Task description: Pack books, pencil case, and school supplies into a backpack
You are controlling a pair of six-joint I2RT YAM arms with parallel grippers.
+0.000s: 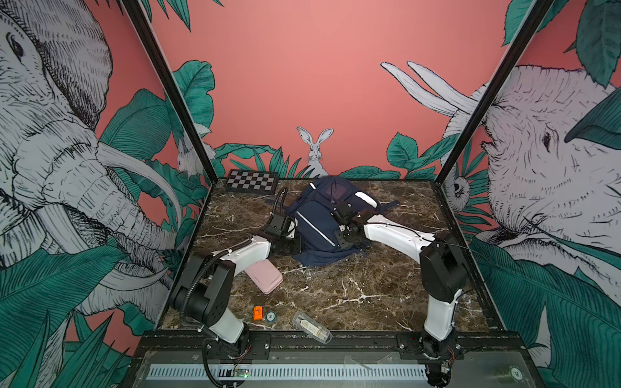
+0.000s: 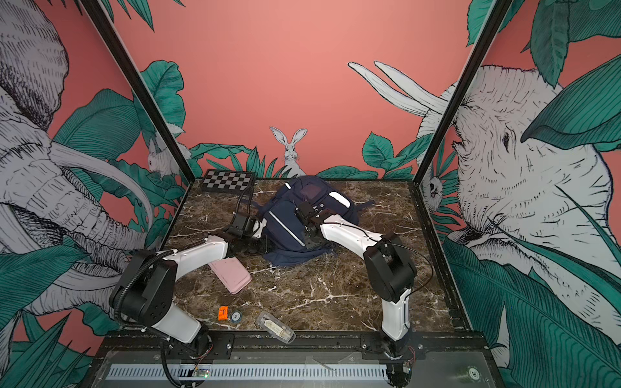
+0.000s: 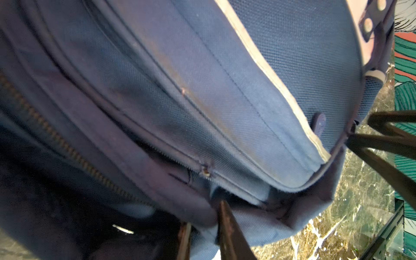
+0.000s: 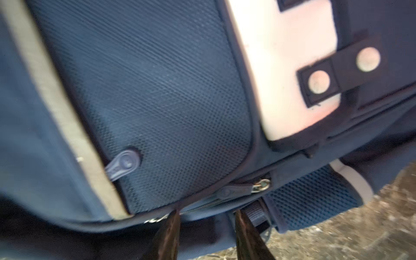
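Observation:
A dark navy backpack (image 1: 315,223) lies flat at the back middle of the table. My left gripper is at the backpack's left side, its fingers part open around a fold of fabric beside a zipper; whether they touch it I cannot tell. Over the backpack's front right part reaches my right gripper, fingers apart near a zipper with a metal pull (image 4: 260,185), nothing clearly held. A pink case (image 1: 264,276) rests by the left arm. Near the front edge are an orange item (image 1: 258,313), a small round item (image 1: 271,317) and a clear case (image 1: 312,328).
A black-and-grey checkered board (image 1: 251,181) lies in the back left corner. Bare marble table (image 1: 381,294) stretches across the front right. Both forearms span the table toward the backpack.

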